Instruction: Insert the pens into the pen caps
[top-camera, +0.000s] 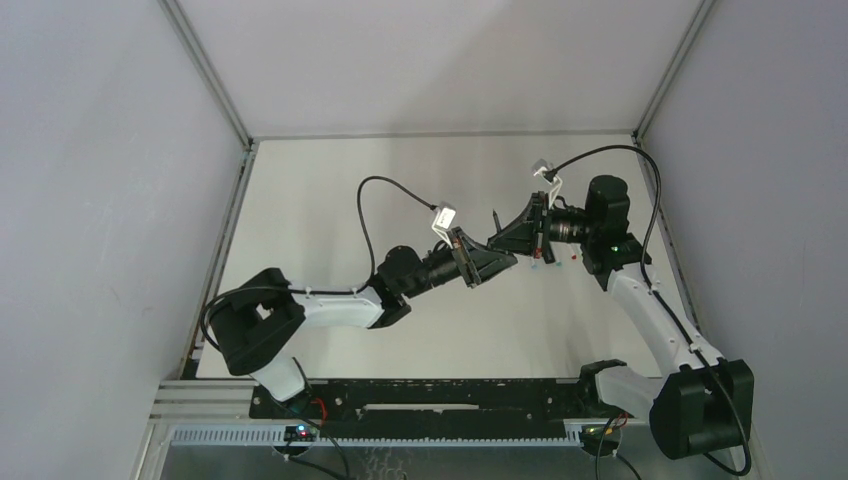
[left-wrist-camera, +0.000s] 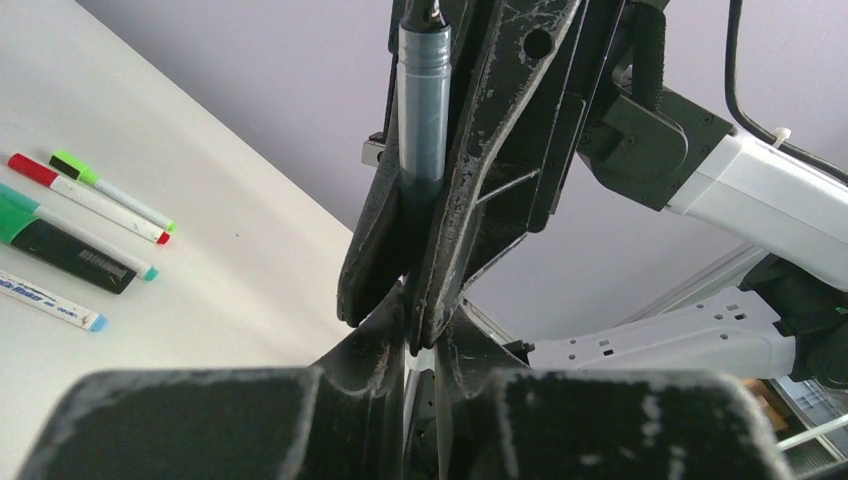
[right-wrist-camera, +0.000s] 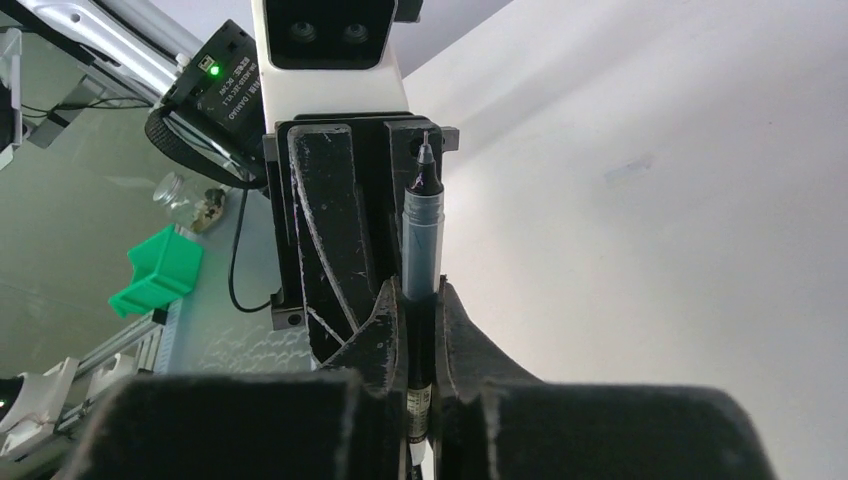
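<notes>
A pen (right-wrist-camera: 422, 235) with a grey grip and a bare dark tip stands upright between the narrow fingers of my right gripper, tip up. In the left wrist view the same pen (left-wrist-camera: 423, 110) runs down between the right gripper's fingers (left-wrist-camera: 450, 230), its pale lower end reaching the fingertips of my left gripper. Those left fingers flank a narrow gap; whether they press on the pen cannot be made out. From above, the left gripper (top-camera: 493, 262) and right gripper (top-camera: 508, 240) meet closely. No cap shows on the pen's tip.
Several capped markers lie on the white table: one red (left-wrist-camera: 90, 198), one light green (left-wrist-camera: 115, 190), one black with a green end (left-wrist-camera: 70, 255), and one pale blue (left-wrist-camera: 50, 303). A green tray (right-wrist-camera: 160, 270) and a glass jar (right-wrist-camera: 188, 203) sit beyond the table. The table's left half is bare.
</notes>
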